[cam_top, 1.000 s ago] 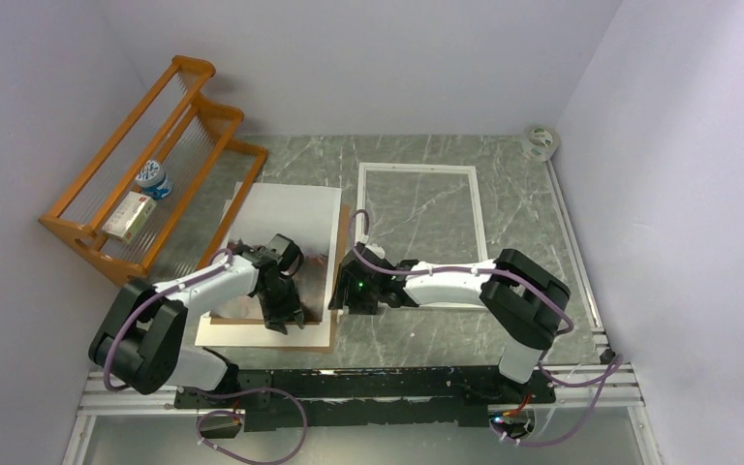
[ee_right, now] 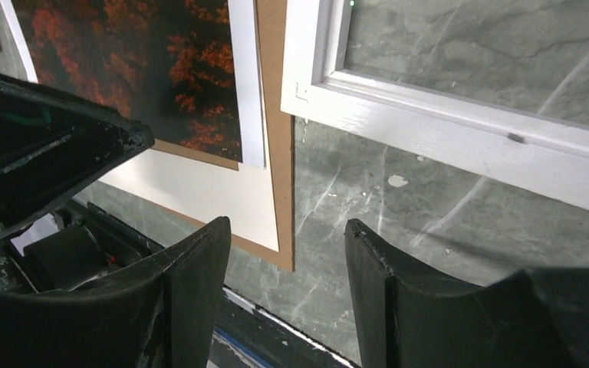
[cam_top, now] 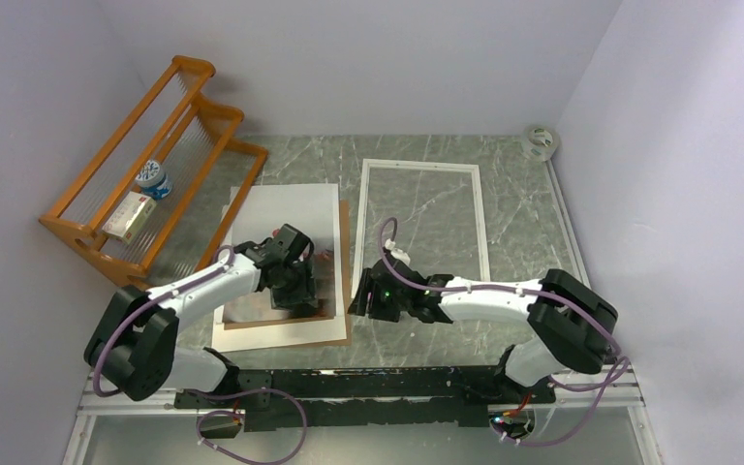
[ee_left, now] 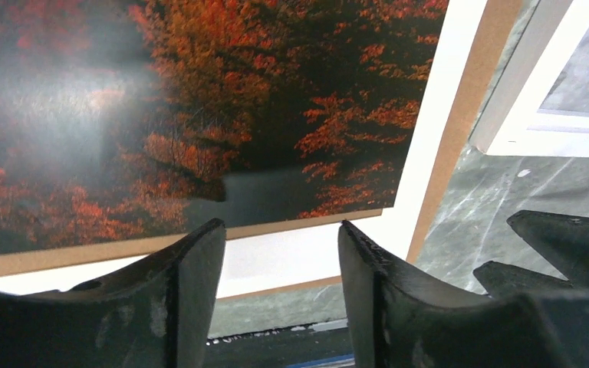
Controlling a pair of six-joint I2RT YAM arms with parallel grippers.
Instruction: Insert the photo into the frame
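The photo (ee_left: pixel 261 100), autumn trees with a white border, lies on the brown backing board (ee_left: pixel 460 115) with a white mat (ee_right: pixel 222 199) showing along the near edge. To its right lies the white frame (cam_top: pixel 420 166), empty, with bare tabletop inside. In the top view my left gripper (cam_top: pixel 294 300) is over the photo's near right part. The left wrist view shows its fingers apart, nothing between them, by the photo's lower edge. My right gripper (cam_top: pixel 368 308) hangs by the frame's near left corner, fingers apart and empty over the board's near right corner in the right wrist view (ee_right: pixel 287 230).
A wooden shelf (cam_top: pixel 155 165) with a blue-lidded tub (cam_top: pixel 153 180) and a small box (cam_top: pixel 129 217) stands at the left, its foot over the photo's left side. A tape roll (cam_top: pixel 540 142) sits far right. Bare table (cam_top: pixel 528 223) lies right of the frame.
The board with the mat shifted right at its near end, its right edge straightening, and the frame moved slightly. My right arm moved right; my left gripper moved right and away from the near edge over the photo.
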